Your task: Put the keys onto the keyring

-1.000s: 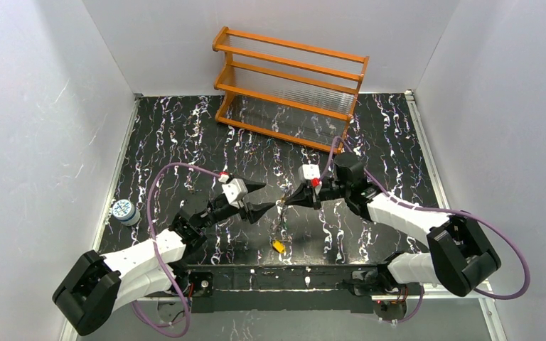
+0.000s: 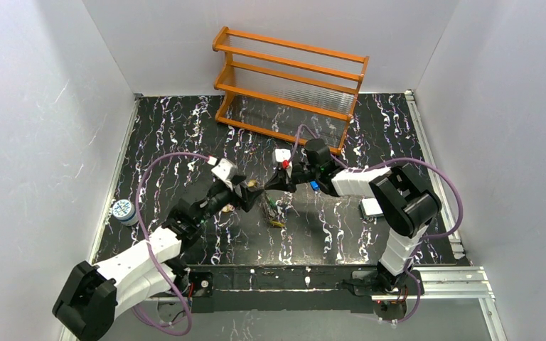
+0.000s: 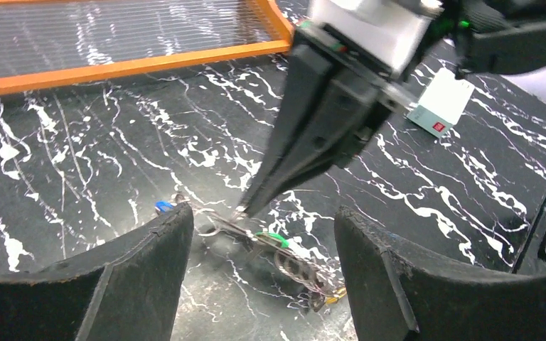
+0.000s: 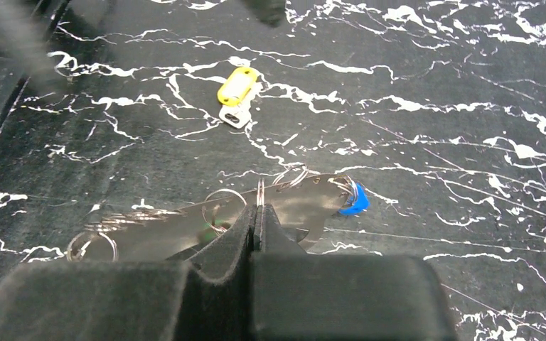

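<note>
My right gripper is shut on a thin metal keyring strip (image 4: 158,234) with several wire rings along it. A blue tag (image 4: 355,199) is at the strip's far end. In the left wrist view, a green tag (image 3: 273,238) hangs near its middle and a yellow piece (image 3: 338,294) shows at its near end. My left gripper is open, its fingers on either side of the strip in that view; contact cannot be told. A yellow-tagged key (image 4: 237,89) appears to lie on the table beyond the strip in the right wrist view.
A wooden rack (image 2: 295,85) stands at the back. A white box (image 2: 371,207) is to the right, and a round tin (image 2: 125,211) is at the far left. Something blue (image 2: 314,186) lies under the right arm. The front of the marbled table is clear.
My right gripper has moved left and slightly back with the strip, bringing the two grippers close together. The yellow piece has shifted back. My left gripper has moved slightly back and turned.
</note>
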